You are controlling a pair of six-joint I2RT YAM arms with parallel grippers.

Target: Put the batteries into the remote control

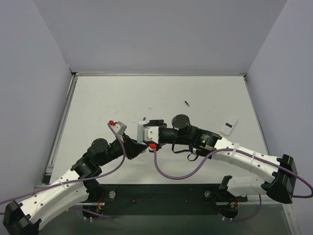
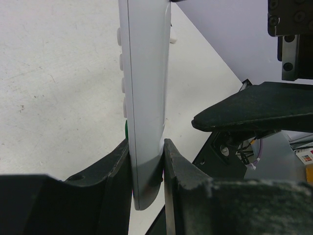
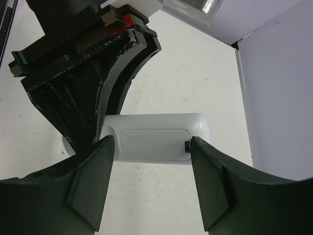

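A white remote control (image 2: 145, 98) stands on edge in the left wrist view, and my left gripper is shut on its lower end. Its back, with the outlined battery cover (image 3: 155, 144) in place, faces the right wrist view; a small dark notch (image 3: 188, 146) marks the cover's right end. My right gripper is part open across that back, its right fingertip at the notch and its left one near the cover's other end. A single battery (image 1: 187, 103) lies on the table, apart from both arms.
Another white, flat device (image 1: 228, 126) with a dark window lies on the right of the table. A small dark item (image 1: 144, 118) shows just behind the grippers. The back and left of the white table (image 1: 107, 98) are clear.
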